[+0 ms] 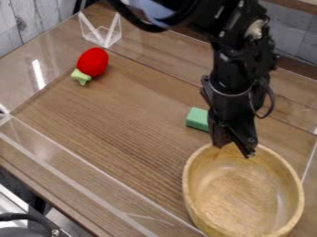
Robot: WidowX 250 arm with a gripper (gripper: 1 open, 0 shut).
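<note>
The black gripper (227,139) points down just above the back rim of a wide yellowish bowl (243,211) at the lower right; it looks shut, with nothing visible between its fingers. A green block (197,118) lies on the table left of the gripper, partly behind it. A red object (93,60) with a pale green piece (81,77) lies at the upper left.
The wooden table (87,134) is otherwise clear across its middle and left. A white wire-like item (103,30) stands at the back left. Dark cables show at the lower left edge, and a wooden ledge runs along the back right.
</note>
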